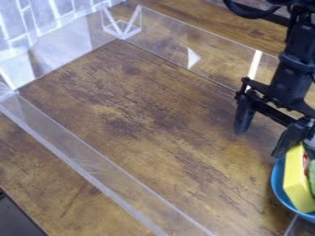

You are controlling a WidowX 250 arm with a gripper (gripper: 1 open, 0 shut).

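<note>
My black gripper point(262, 129) is at the right of the camera view, low over the wooden board, its two fingers spread apart and nothing visible between them. Just below its right finger, a blue bowl point(283, 199) sits at the right edge, partly out of frame, holding a yellow block point(296, 189) and something green point(311, 176) that is only partly visible.
Clear plastic walls point(87, 180) border the wooden board point(135, 120). Most of the board's middle and left is bare. A white, tile-patterned area point(37, 23) lies beyond the back left.
</note>
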